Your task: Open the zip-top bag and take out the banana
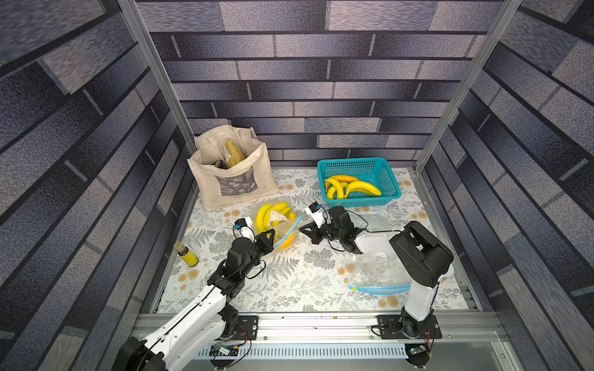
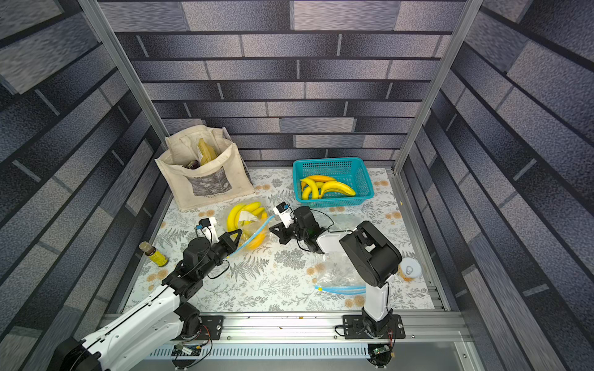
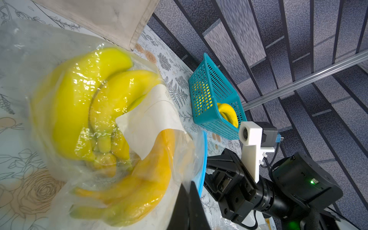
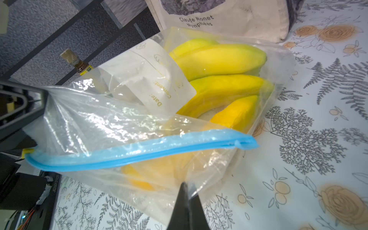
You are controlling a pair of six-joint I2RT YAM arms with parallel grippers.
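Observation:
A clear zip top bag (image 4: 115, 126) with a blue zip strip (image 4: 145, 153) lies at the table's centre left, several yellow bananas (image 3: 141, 184) inside it under a white label (image 4: 153, 76). My left gripper is shut at the mouth side, bag film gathered at its fingertips. From the right, my right gripper is also shut, with film drawn to its tips. Between the two grippers the blue strip runs slantwise in the top left view. How wide the mouth stands cannot be told.
A teal basket (image 1: 394, 198) with several bananas stands at the back right, a canvas tote (image 1: 210, 191) at the back left. A small bottle (image 1: 187, 254) is on the left, a can (image 2: 409, 269) far right. Another clear bag (image 1: 377, 272) lies near my right arm.

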